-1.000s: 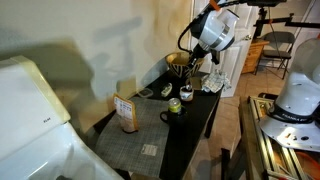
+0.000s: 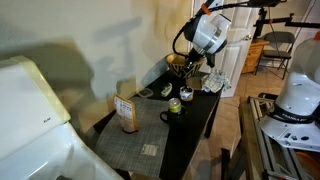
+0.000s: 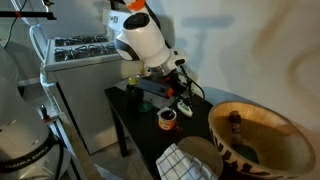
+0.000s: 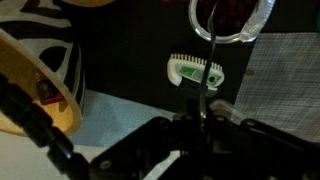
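In the wrist view my gripper is shut on a thin, dark, metallic-looking utensil (image 4: 209, 55). The utensil reaches up the picture, across the front of a silver-rimmed cup (image 4: 232, 18) with dark red contents. How its far end stands relative to the cup cannot be told. A white and green brush (image 4: 194, 72) lies on the dark table near the fingers. In exterior view 1 the arm (image 2: 208, 36) hangs over the far end of the table, above a light-coloured cup (image 2: 186, 93). The fingertips are too small to make out there.
A large wooden bowl (image 3: 260, 125) stands beside the arm, with a round board (image 3: 200, 152) and a checked cloth (image 3: 183, 165) in front. A green-topped can (image 2: 174, 105) and a dark mug (image 2: 172, 117) stand nearby. The grey mat (image 2: 128, 145) has free room.
The arm has dropped slightly and shifted a little to the left in exterior view 1. The cups, cans and mat stay where they were.
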